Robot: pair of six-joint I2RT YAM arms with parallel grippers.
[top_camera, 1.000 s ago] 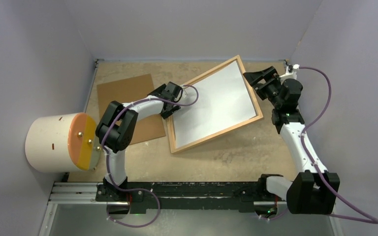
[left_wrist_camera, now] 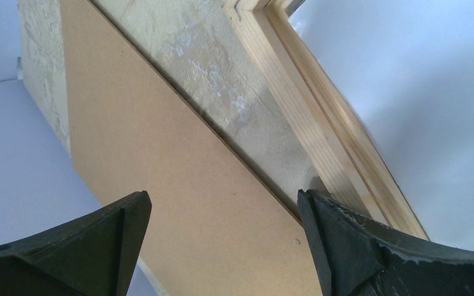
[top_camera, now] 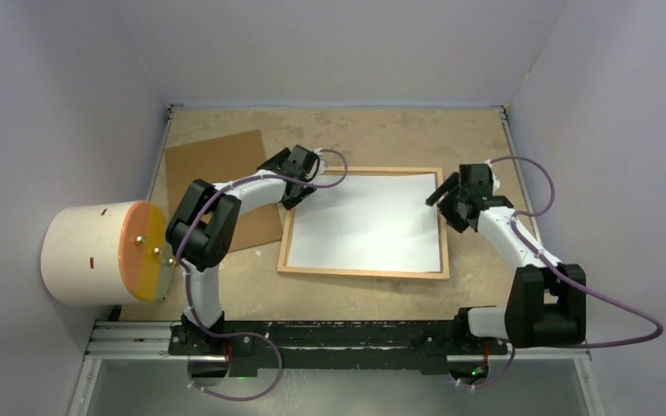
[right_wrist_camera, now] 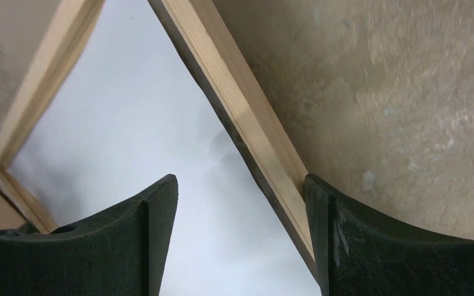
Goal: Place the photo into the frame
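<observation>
A wooden frame (top_camera: 364,274) lies nearly square on the table, with a white sheet (top_camera: 362,224) inside it. At the frame's upper left, my left gripper (top_camera: 288,178) stands open; in the left wrist view its fingers (left_wrist_camera: 370,259) sit beside the wooden rail. My right gripper (top_camera: 442,199) is at the right rail. In the right wrist view that rail (right_wrist_camera: 247,123) runs down between its fingers, against the right one, and a dark gap shows along the sheet's edge. Whether the rail is gripped is hard to tell from the picture.
A brown board (top_camera: 217,156) lies left of the frame, partly under the left arm. A white cylinder (top_camera: 87,251) with coloured end stands at the lower left. Grey walls surround the table. Bare table shows above and below the frame.
The frame has turned from a tilt to nearly square, its right side coming down. My right gripper has moved down and left with that side. The left arm has barely moved.
</observation>
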